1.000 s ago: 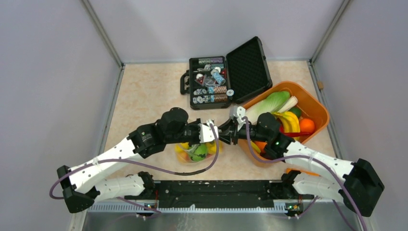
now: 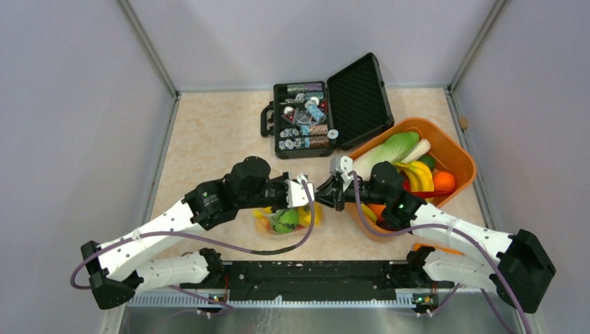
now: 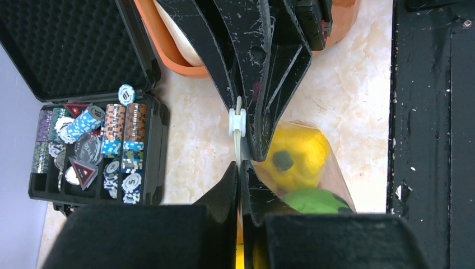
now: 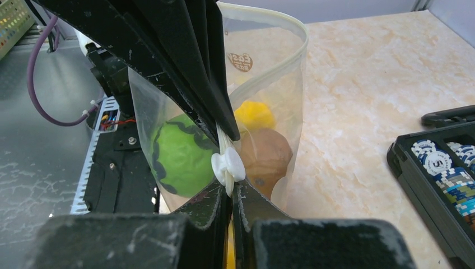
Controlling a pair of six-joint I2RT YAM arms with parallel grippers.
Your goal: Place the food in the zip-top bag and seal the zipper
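A clear zip top bag [image 4: 299, 106] holds a green striped food [image 4: 182, 154], a brown one [image 4: 268, 159] and a yellow one [image 4: 255, 115]. My left gripper is shut on the bag's zipper edge. From the other side, my right gripper is shut on the same edge, right by the white slider [image 4: 228, 166]. The slider [image 3: 237, 122] sits between the two sets of fingertips. Beyond the left fingers the bag's rim [image 4: 269, 70] gapes in a loop. From above, the arms partly cover the bag [image 2: 268, 224].
An orange bin [image 2: 463, 163] of play food stands at the right, under the right arm. At the back lies an open black case [image 2: 277, 104] of poker chips. The left part of the tabletop [image 2: 209, 132] is clear.
Both arms hold nearly the same place in the top view, with only a slight shift at the left arm. The bag and its food look almost unchanged.
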